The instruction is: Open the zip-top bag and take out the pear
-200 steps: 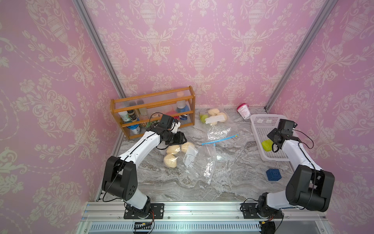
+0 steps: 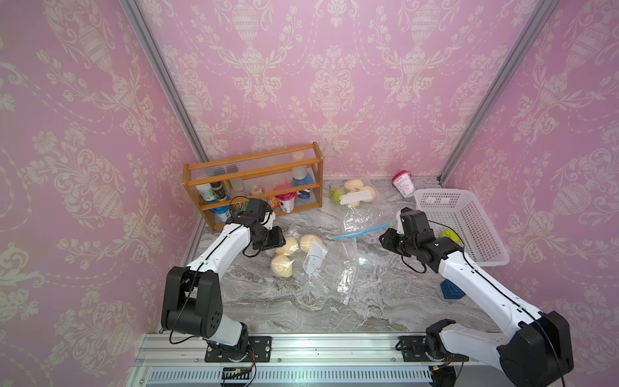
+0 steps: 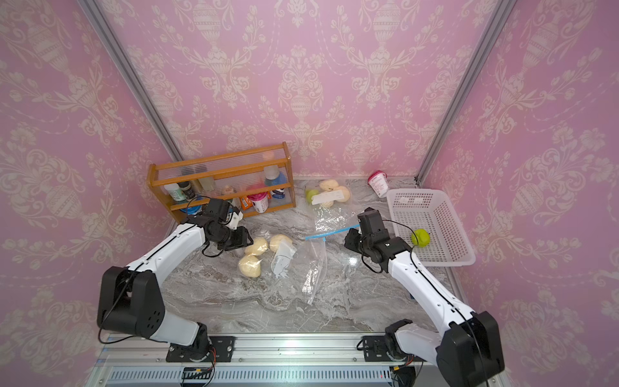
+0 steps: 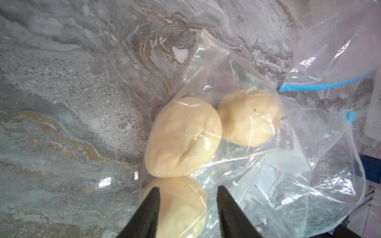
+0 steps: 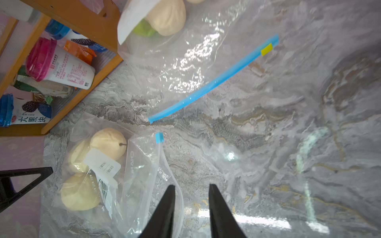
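The near zip top bag (image 5: 139, 170), clear and with a blue slider (image 5: 159, 137) at one corner of its mouth, lies on the counter. Several pale yellow pears (image 4: 182, 136) rest in its left end beside a white label (image 5: 102, 164). Just above those pears is my left gripper, its fingers apart over one pear and holding nothing. My right gripper hangs over the counter to the right of this bag's mouth, part open and empty. Behind lies a second clear bag (image 5: 194, 51) with a blue zip strip, holding pale fruit and a green one (image 2: 337, 194).
A white basket (image 2: 499, 245) at the right contains a green fruit (image 3: 420, 238). Near its front sits a blue block (image 2: 452, 289). A wooden rack (image 2: 251, 173) of jars stands at the back left, and a pink-lidded cup (image 2: 404, 183) at the back right. The front counter is clear.
From over the basket, my right arm has swung left to the counter beside the bags, leaving the green fruit in the basket. My left gripper has shifted left across the pears.
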